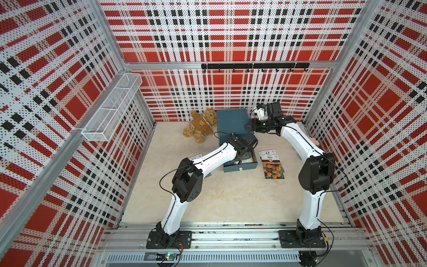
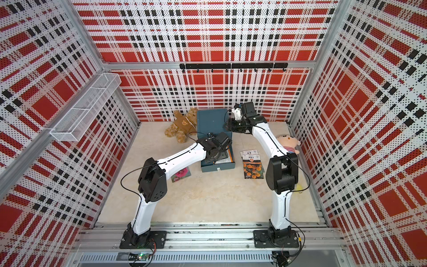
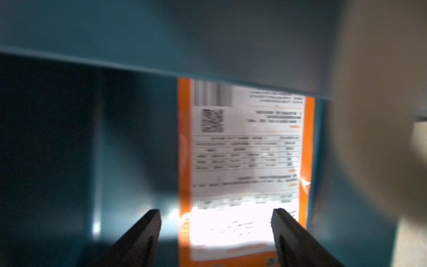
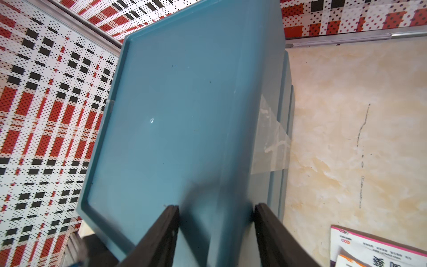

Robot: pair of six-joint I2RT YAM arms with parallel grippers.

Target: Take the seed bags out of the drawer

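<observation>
The blue-grey drawer box [image 4: 178, 111] stands at the back middle of the table, its drawer [image 1: 240, 168] pulled out to the front. Inside the drawer lies a seed bag [image 3: 246, 155], white with an orange border and printed text, its far end under the cabinet's edge. Over that bag my left gripper is open, nothing held between its fingers. My right gripper stands open at the box's upper right edge, which lies between its fingers. Right of the drawer are seed bags [image 2: 253, 170] with orange flowers; a pink-flowered seed bag [image 2: 181, 174] lies to the left.
A brown teddy bear [image 1: 201, 126] sits left of the box. A pink-faced doll [image 2: 289, 142] lies at the right, partly behind the right arm. A white wire basket [image 1: 113, 106] hangs on the left wall. The table's front is clear.
</observation>
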